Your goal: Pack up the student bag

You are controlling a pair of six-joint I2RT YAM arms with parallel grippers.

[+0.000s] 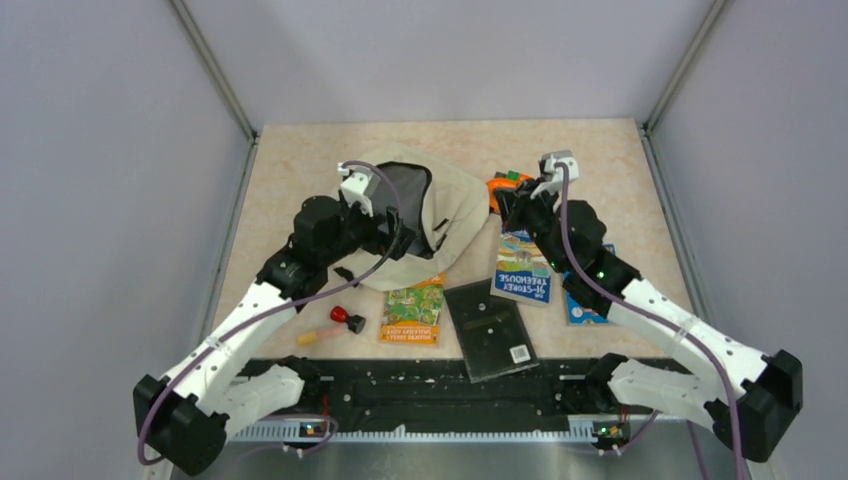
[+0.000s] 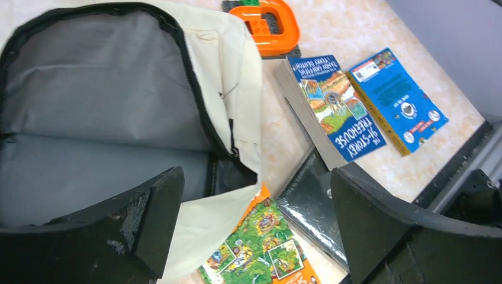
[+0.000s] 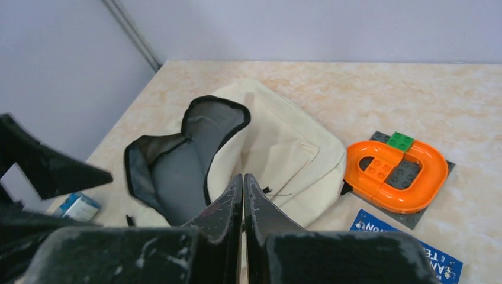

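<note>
The cream bag (image 1: 455, 215) lies with its grey compartment (image 2: 100, 89) unzipped and open. My left gripper (image 1: 395, 232) hangs over it with fingers wide apart, empty. My right gripper (image 1: 508, 207) is shut above the table, right of the bag; its fingertips meet in the right wrist view, and I cannot tell whether anything is between them. The Treehouse book (image 2: 334, 106) lies flat beside the bag, with a blue book (image 2: 398, 100) to its right. A green-orange book (image 1: 411, 310) and a dark folder (image 1: 492, 335) lie along the front.
An orange toy (image 3: 425, 160) on grey plates is at the back right of the bag. A red-black object (image 1: 345, 318) and a yellow item (image 1: 310, 337) lie front left. The back right of the table is clear.
</note>
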